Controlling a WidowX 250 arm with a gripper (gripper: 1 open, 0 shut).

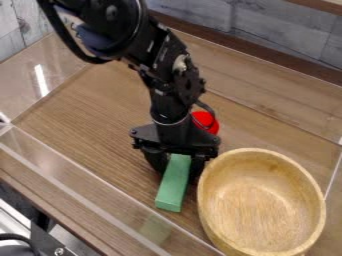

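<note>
The black gripper (175,152) is low over the table in the middle of the view, at the top end of a green block (174,188) that lies on the wood. Its fingertips are hidden by the gripper body and dark shadow, so their state is unclear. A red object (206,120) sits just behind the gripper to the right. A pale wooden bowl (263,205) stands at the right front, beside the green block.
The wooden table (80,120) is clear to the left and at the back. A glossy strip runs along its left and front edge, with dark equipment below at the bottom left corner.
</note>
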